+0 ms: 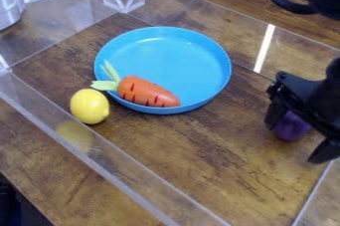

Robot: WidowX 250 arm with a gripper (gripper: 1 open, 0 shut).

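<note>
My black gripper is at the right of the camera view, low over the wooden table, with its fingers around a purple eggplant. The eggplant is mostly hidden by the fingers, so whether they grip it is unclear. A blue plate lies left of the gripper, with an orange carrot on its lower-left part. A yellow lemon sits on the table to the lower left of the plate.
Clear plastic strips and walls edge the work area. A clear plastic corner piece stands at the top left. The lower middle of the wooden table is bare.
</note>
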